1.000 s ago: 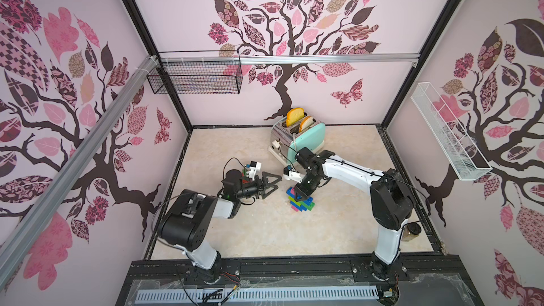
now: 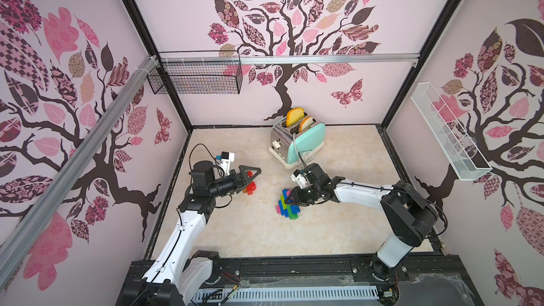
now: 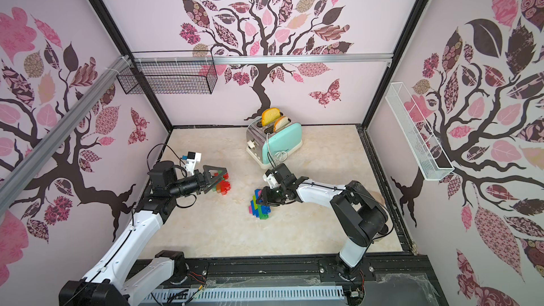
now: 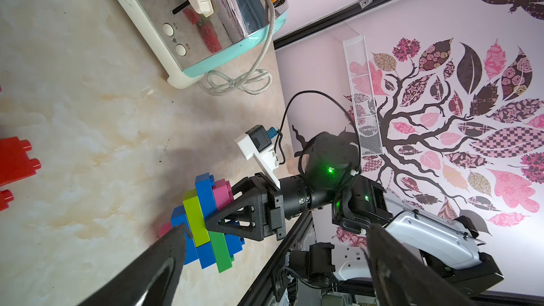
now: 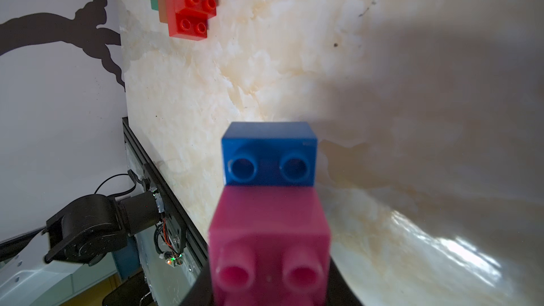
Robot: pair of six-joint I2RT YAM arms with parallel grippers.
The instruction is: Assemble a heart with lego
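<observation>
A block assembly of blue, lime, green and pink bricks [image 4: 198, 218] lies near the table's middle. My right gripper [image 2: 291, 198] is shut on it at the pink and blue end; in the right wrist view a pink brick [image 5: 269, 215] fills the space between the fingers, with a blue brick [image 5: 269, 147] beyond it. My left gripper [image 2: 249, 176] stands open to the left, over or beside a group of red bricks [image 2: 250, 188], with nothing visible between its fingers. Red, orange and green bricks [image 5: 187, 5] show there in the right wrist view.
A toaster [image 2: 303, 138] with toast slices and a coiled cord stands at the back centre. The table [image 2: 351, 226] is clear at front and right but for a brown jar with a dark lid at the front right corner, partly hidden behind my right arm. Wire baskets hang on the walls.
My left gripper has moved up and left, away from the assembly. My right gripper and the assembly have shifted toward the front left, and the assembly has turned.
</observation>
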